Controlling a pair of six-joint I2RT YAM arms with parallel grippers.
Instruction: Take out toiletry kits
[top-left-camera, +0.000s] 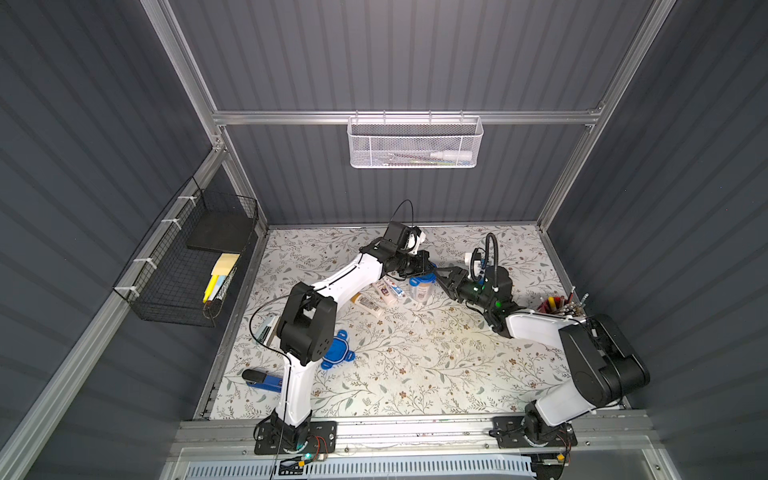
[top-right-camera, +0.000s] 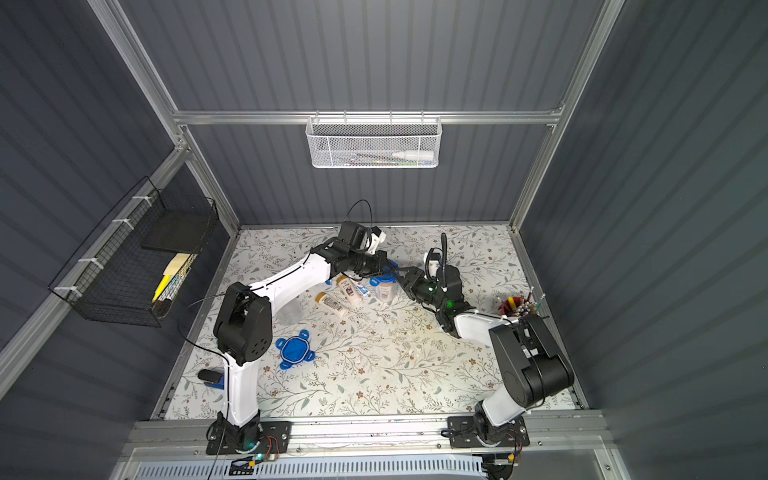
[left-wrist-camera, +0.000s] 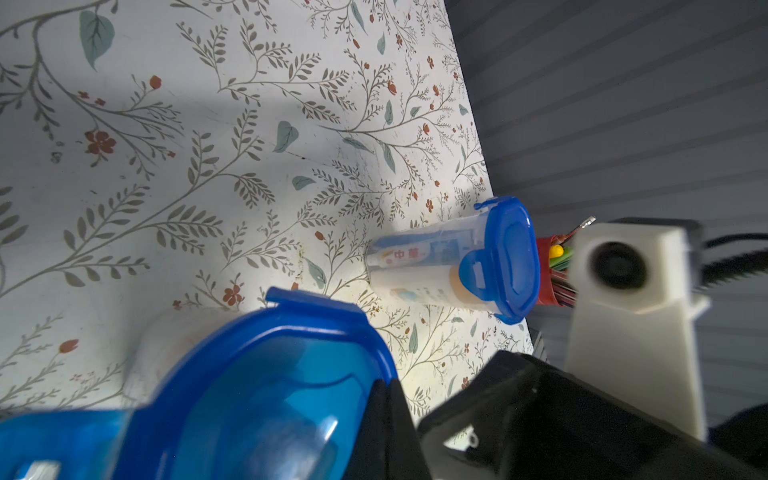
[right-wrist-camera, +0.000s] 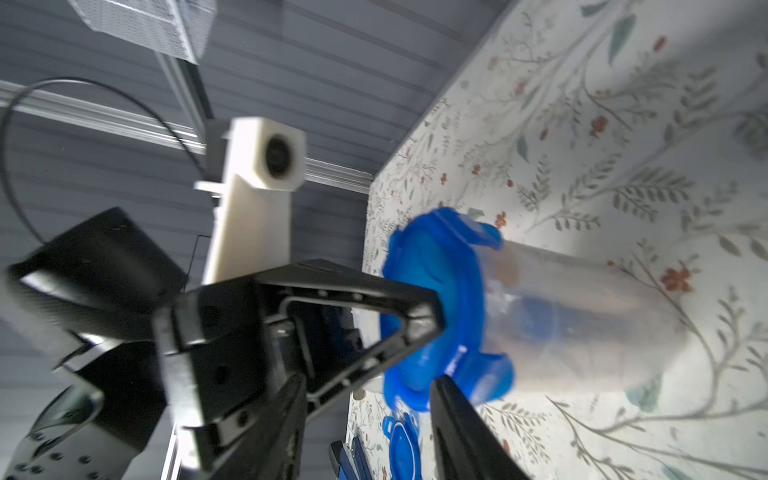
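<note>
A clear container (top-left-camera: 422, 289) with a blue lid (right-wrist-camera: 424, 288) stands at the back middle, with toiletry bottles and tubes (top-left-camera: 368, 302) beside it on its left. My left gripper (top-left-camera: 424, 270) is at the lid, shut, its tips low in the left wrist view; nothing else clearly shows between them. My right gripper is just to the right of that container, fingers apart with nothing held. In the left wrist view a second blue-lidded container (left-wrist-camera: 428, 272) with items inside stands farther off.
A loose blue lid (top-left-camera: 338, 349) lies at the front left, near a blue-and-black object (top-left-camera: 262, 381). A pen holder (top-left-camera: 560, 305) is at the right edge. A black basket (top-left-camera: 172, 280) hangs left, a white one (top-left-camera: 414, 142) at the back. The front middle is clear.
</note>
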